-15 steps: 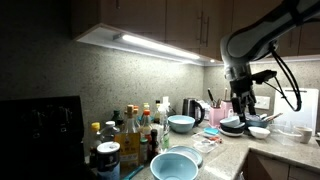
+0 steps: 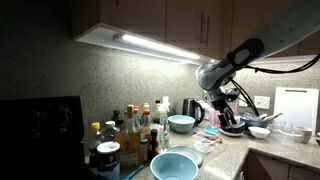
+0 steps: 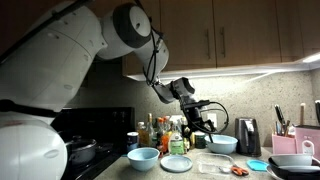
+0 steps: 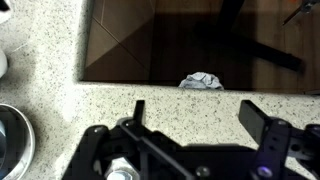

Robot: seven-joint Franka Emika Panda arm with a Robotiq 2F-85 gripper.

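My gripper stands open in the wrist view, its two black fingers wide apart above the speckled counter point(image 4: 185, 132). Nothing shows between them. A crumpled white cloth or paper point(image 4: 202, 80) lies at the counter's edge, beyond the fingertips. In exterior view 1 the arm reaches in from the right, and the gripper point(image 2: 233, 122) points down in front of the dishes at the back. Exterior view 2 has the gripper point(image 3: 205, 127) hanging over the counter near the bottles; its fingers are too small there to make out.
Blue bowls point(image 2: 174, 165) and several bottles point(image 2: 130, 136) crowd the left of the counter. At the back stand a black kettle point(image 2: 192, 108) and a white cutting board point(image 2: 296, 106). Cabinets point(image 2: 185, 22) hang overhead. Bare counter point(image 2: 228, 160) shows along the front.
In exterior view 1 the arm has swung left and its wrist has come down. The bowls, bottles and dishes look unmoved.
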